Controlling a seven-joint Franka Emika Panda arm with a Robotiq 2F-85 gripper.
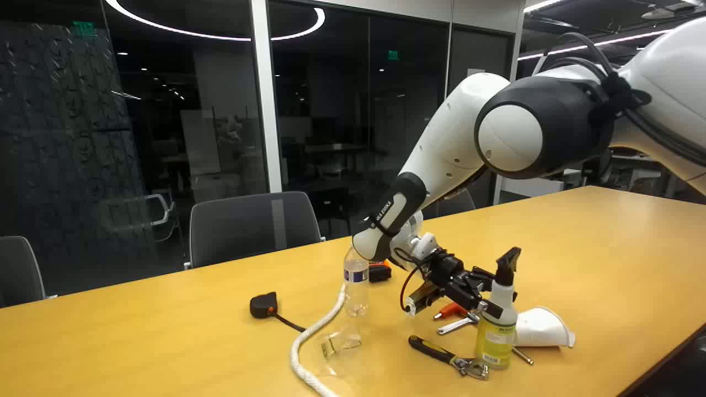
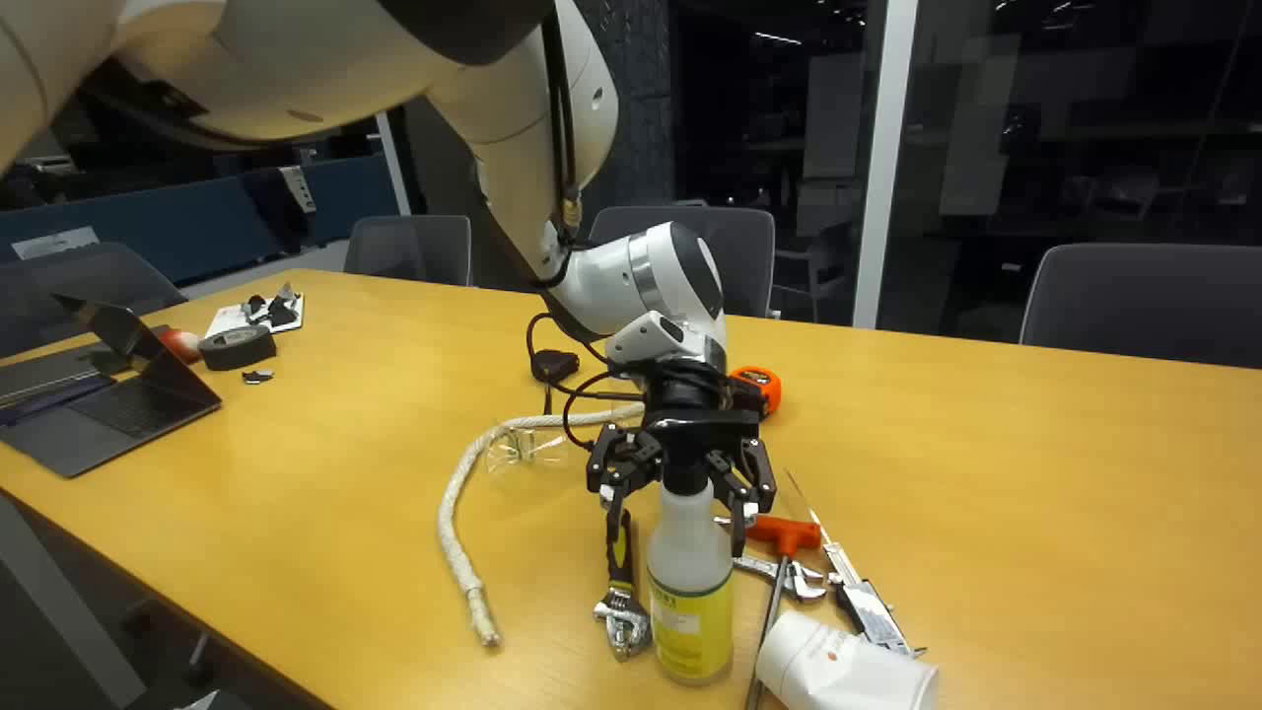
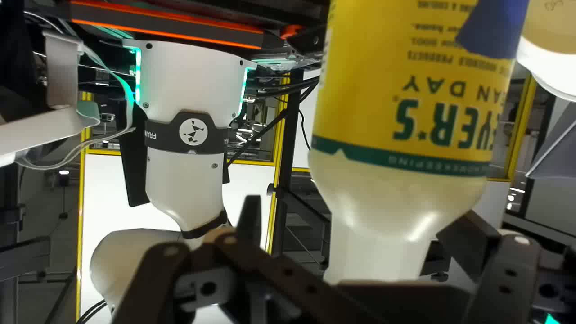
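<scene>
A spray bottle (image 2: 692, 603) with a yellow label and black trigger head stands upright on the table. My gripper (image 2: 677, 532) is lowered at its upper part, open, with one finger (image 2: 614, 521) on each side of the neck. A clear gap shows between the left finger and the bottle; the right one is closer, and contact there cannot be made out. In the wrist view the bottle (image 3: 405, 162) appears upside down between the spread fingers. From the other side, the bottle (image 1: 497, 331) partly covers the fingertips.
Close around the bottle lie an adjustable wrench (image 2: 621, 592), a red-handled tool (image 2: 787, 532), a caliper (image 2: 864, 598) and a tipped white cup (image 2: 846, 669). A clear plastic bottle (image 1: 356, 284), white rope (image 1: 301, 350) and tape measure (image 1: 264, 305) are farther off. The table's right side is clear (image 2: 1065, 509).
</scene>
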